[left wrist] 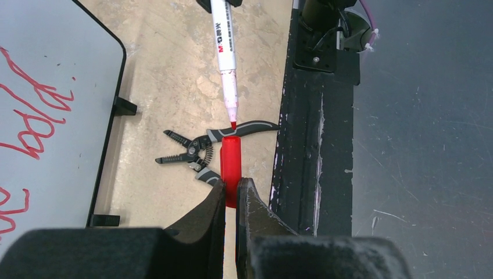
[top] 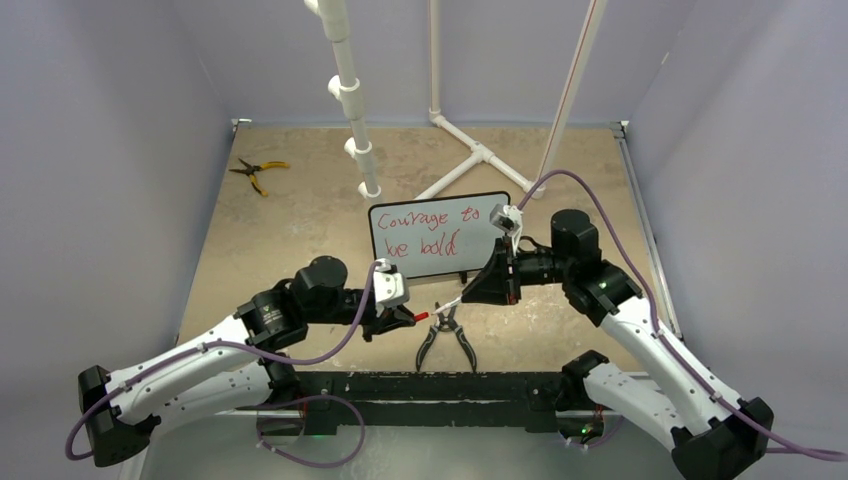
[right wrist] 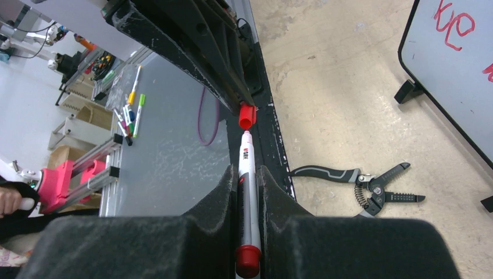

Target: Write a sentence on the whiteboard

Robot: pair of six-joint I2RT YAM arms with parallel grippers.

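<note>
The whiteboard (top: 440, 262) carries the red handwritten words "Courage to be bold". My left gripper is shut on the red marker cap (left wrist: 232, 157), whose open end points at the marker. In my right gripper, shut on its barrel, is the white marker (right wrist: 246, 152). Its red tip faces the cap's mouth in both wrist views, close to it; a small gap shows between them in the left wrist view. In the top view, cap and marker meet nearly end to end in front of the board. The right gripper hides the board's lower right corner there.
Grey-handled pliers (top: 446, 325) lie on the table beneath the marker and cap. Yellow-handled pliers (top: 258, 172) rest at the far left. White pipes (top: 478, 152) stand behind the board. The table's left side is clear except for the yellow-handled pliers.
</note>
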